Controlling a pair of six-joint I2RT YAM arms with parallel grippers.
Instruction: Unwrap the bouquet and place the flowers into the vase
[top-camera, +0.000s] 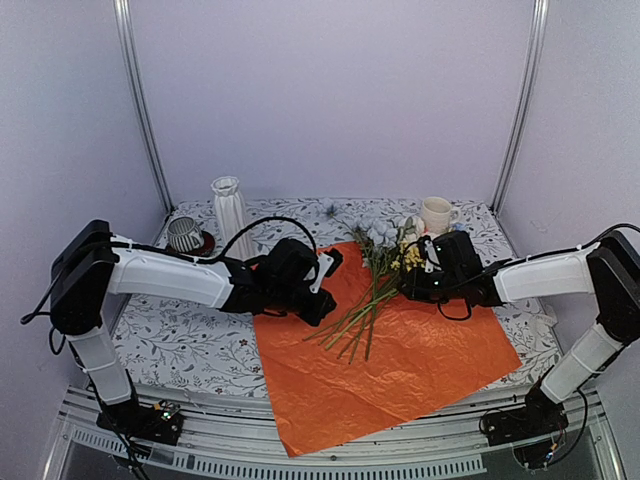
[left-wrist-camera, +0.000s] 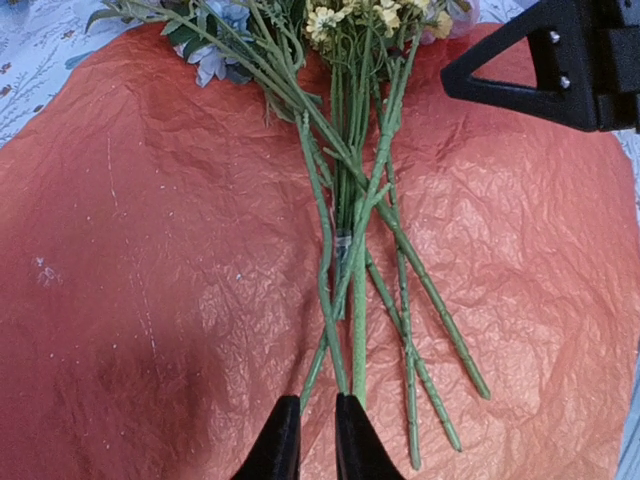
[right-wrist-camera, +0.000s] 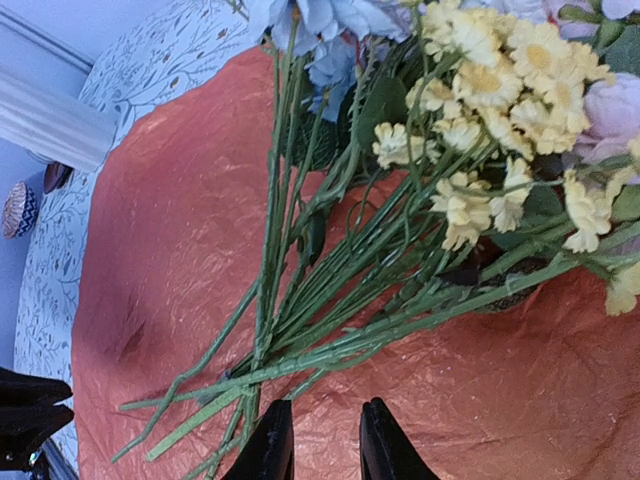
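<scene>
The flowers (top-camera: 385, 260) lie on orange paper (top-camera: 390, 390), blue, yellow and pink heads toward the back, green stems (left-wrist-camera: 355, 280) crossing toward the front. My left gripper (top-camera: 322, 305) hangs left of the stem ends; its fingers (left-wrist-camera: 350, 440) stand apart with nothing visible held, over the stems' lower ends in its wrist view. My right gripper (top-camera: 415, 280) is over the bouquet near the yellow flowers (right-wrist-camera: 480, 80), fingers apart, nothing visible between them. The white ribbed vase (top-camera: 230, 215) stands upright at the back left.
A striped cup (top-camera: 185, 233) on a dark red saucer sits left of the vase. A cream mug (top-camera: 438, 215) stands behind the flowers at the right. The floral tabletop (top-camera: 170, 350) is bare at the front left.
</scene>
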